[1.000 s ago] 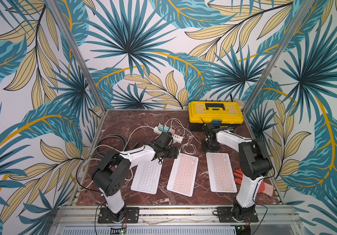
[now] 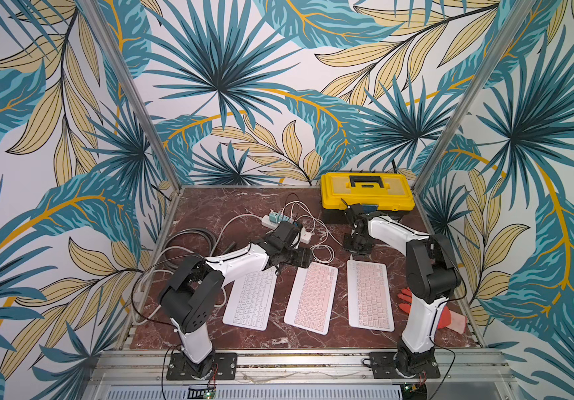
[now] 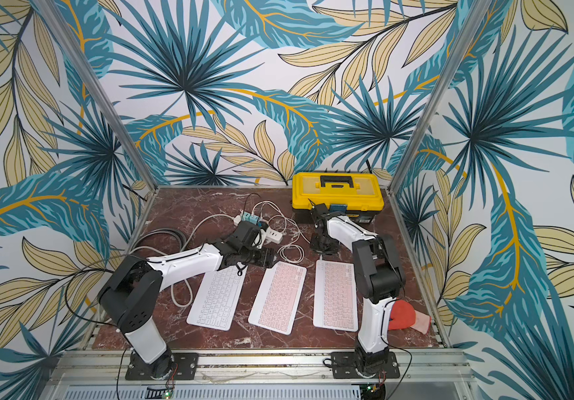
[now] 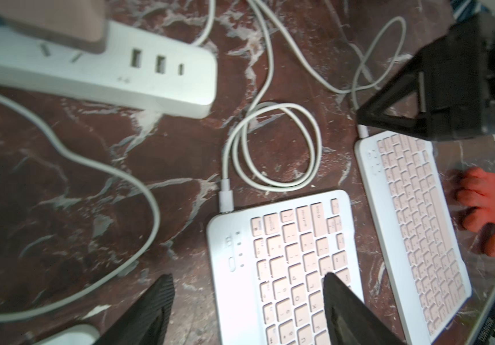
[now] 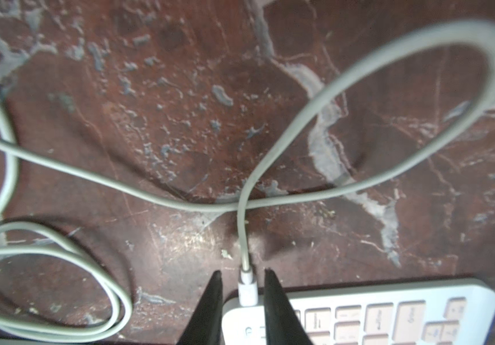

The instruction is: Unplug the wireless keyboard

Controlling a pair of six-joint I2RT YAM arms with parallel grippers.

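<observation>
Three wireless keyboards lie on the marble table: a white one [image 2: 250, 296], a middle pink-keyed one [image 4: 284, 270] and a right pink-keyed one [image 4: 411, 230]. White cables plug into the top ends of the middle one at connector [image 4: 225, 195] and the right one at connector [image 5: 248, 290]. My left gripper hovers over the middle keyboard's top corner, open, with nothing between its fingers. My right gripper is over the right keyboard's plug, fingers apart on either side of it, open.
A power strip [image 4: 143, 80] with chargers lies behind, among looped cables. A yellow toolbox [image 2: 367, 193] stands at the back right; a red glove [image 4: 486, 207] lies at the right edge. The front strip of table is narrow.
The right keyboard has shifted slightly left. My left gripper has moved slightly right and up in the top left view; my right arm has moved slightly.
</observation>
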